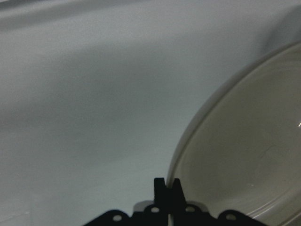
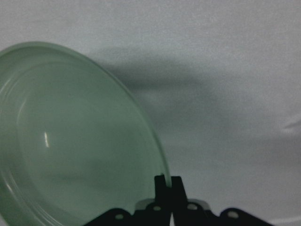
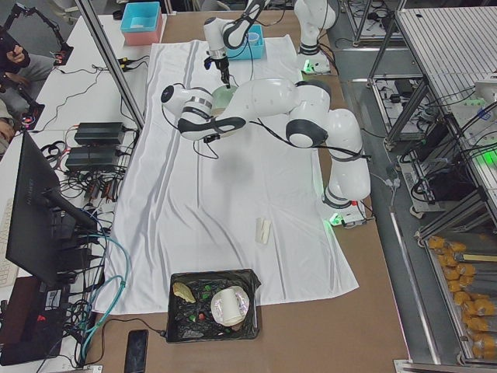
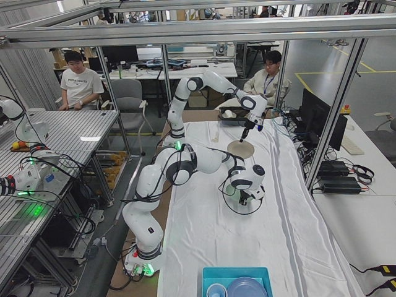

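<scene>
In the left wrist view my left gripper is shut on the rim of a beige plate point(image 1: 240, 150); in the camera right view this plate point(image 4: 239, 150) hangs from the far arm. My right gripper is shut on the rim of a pale green plate point(image 2: 80, 132), which is largely hidden behind the near arm in the camera right view. In the camera left view both plates are mostly covered by the left arm.
A black tray point(image 3: 178, 326) with assorted items stands at the near end in the camera left view, a small pale item point(image 3: 262, 230) beside it on the cloth. A blue bin point(image 4: 260, 272) with dishes is at the other end. The white cloth between is mostly clear.
</scene>
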